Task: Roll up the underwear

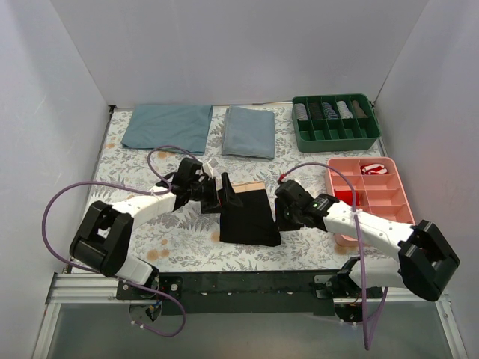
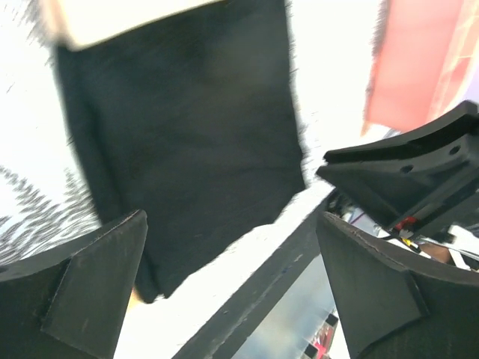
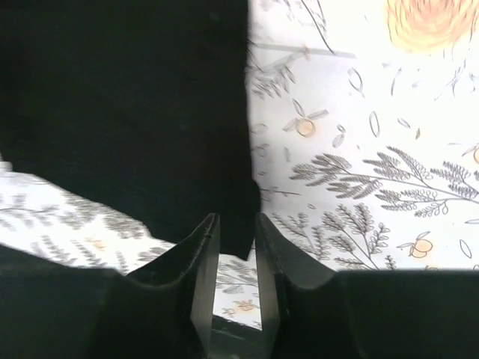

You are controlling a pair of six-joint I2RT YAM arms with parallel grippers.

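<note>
The black underwear [image 1: 247, 218] lies flat on the patterned table in the top view, its tan waistband [image 1: 248, 186] at the far end. My left gripper is open above the cloth, its fingers [image 2: 97, 277] wide apart with nothing held. Over the near right corner stands my right gripper, narrowly open. That corner of the underwear [image 3: 187, 194] shows between and just beyond its fingertips; whether they touch it I cannot tell. In the top view the left gripper's fingers hide part of the cloth's left side.
At the back lie two folded blue-grey cloths, a wide one [image 1: 168, 127] and a narrower one [image 1: 249, 132]. A green divided box [image 1: 335, 142] holds several rolled items. The pink divided box [image 1: 389, 196] stands close to my right arm. Bare table [image 1: 142, 194] shows on the left.
</note>
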